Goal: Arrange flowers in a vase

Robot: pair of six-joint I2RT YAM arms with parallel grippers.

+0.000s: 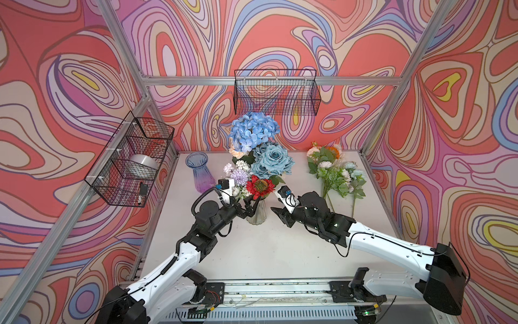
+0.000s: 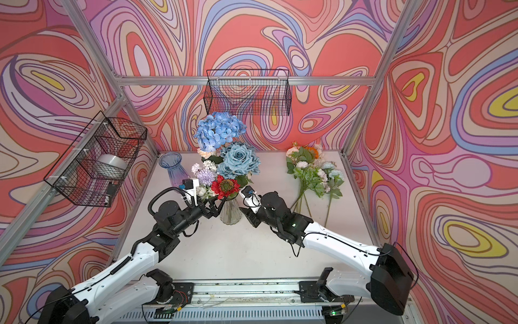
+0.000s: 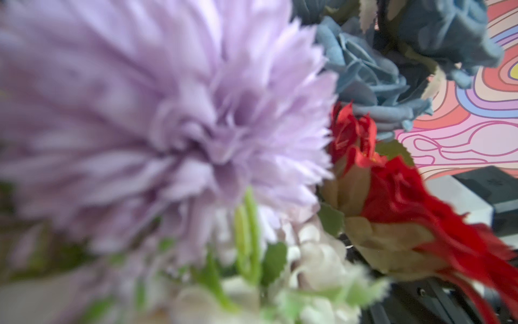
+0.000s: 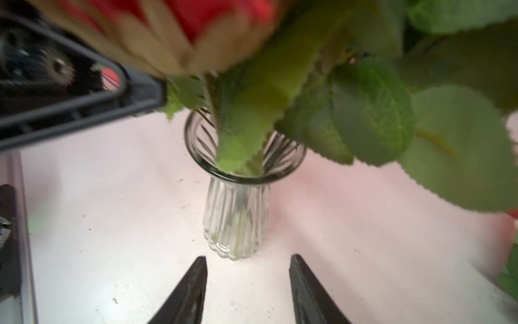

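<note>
In the middle, a clear ribbed vase [image 4: 235, 216] holds a dense bouquet: blue hydrangea [image 1: 253, 129], blue roses [image 1: 272, 159], white blooms, a lilac flower [image 3: 178, 124] and a red flower [image 1: 260, 187]. My left gripper [image 1: 253, 205] is against the bouquet's lower left; in the left wrist view lilac petals fill the frame and its fingers are hidden. My right gripper stands low at the vase's right, fingertips apart with only table between them.
A blue-purple vase [image 1: 200, 172] stands at the back left. More flowers [image 1: 337, 178] lie at the right. Wire baskets [image 1: 276, 97] hang on the walls. The front table [image 1: 280, 248] is clear.
</note>
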